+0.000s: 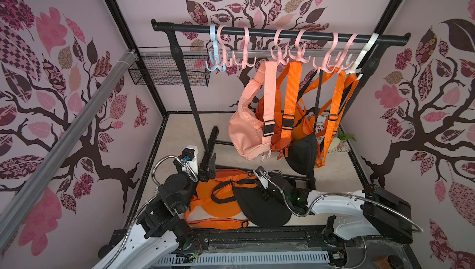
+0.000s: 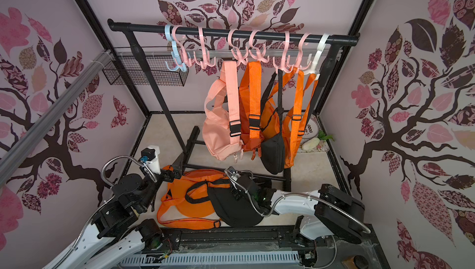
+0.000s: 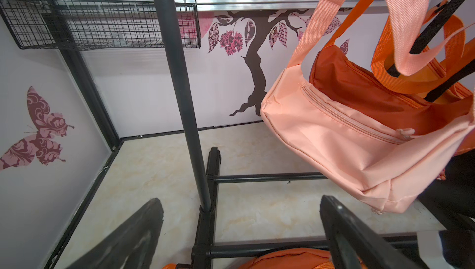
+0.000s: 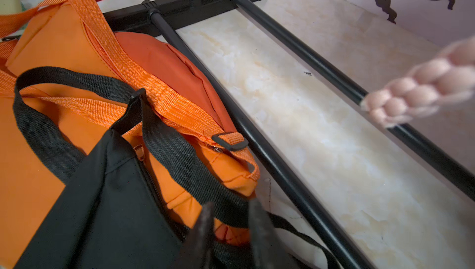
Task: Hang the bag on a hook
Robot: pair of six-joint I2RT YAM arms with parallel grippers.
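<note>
An orange bag (image 1: 222, 207) and a black bag (image 1: 262, 207) lie on the floor under the rack. My right gripper is low over them, its fingers slightly apart at a black strap (image 4: 173, 155); whether it touches the strap I cannot tell. My left gripper stands open by the rack's left post, nothing between its fingers. Pink hooks (image 1: 246, 46), a light blue one (image 1: 213, 46) and a white one (image 1: 366, 51) hang on the rail (image 1: 193, 27). A pink bag (image 1: 245, 130) and several orange and black bags hang from them.
A wire basket (image 1: 168, 68) is at the back left. The rack's posts (image 3: 178, 86) and floor bars (image 4: 306, 51) frame the space. The hooks at the left of the rail carry no bags. Bare floor shows at the back left.
</note>
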